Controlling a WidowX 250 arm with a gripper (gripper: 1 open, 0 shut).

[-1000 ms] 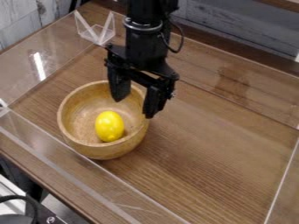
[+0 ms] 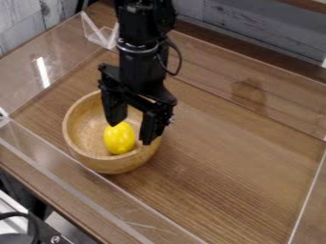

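Observation:
A wooden bowl (image 2: 111,162) sits at the left front of the wooden table, with a yellow oval object (image 2: 120,138) inside it. The black gripper (image 2: 133,121) hangs over the bowl, open, its two fingers spread, one just above the yellow object and the other at the bowl's right side. Nothing shows held between them.
The right and front right of the table (image 2: 235,162) are bare. A clear plastic piece (image 2: 102,29) is at the upper left edge. A black cable (image 2: 26,221) lies at the lower left corner.
The gripper has shifted left and a little down, over the bowl and closer to the yellow object. The bowl and yellow object look unmoved.

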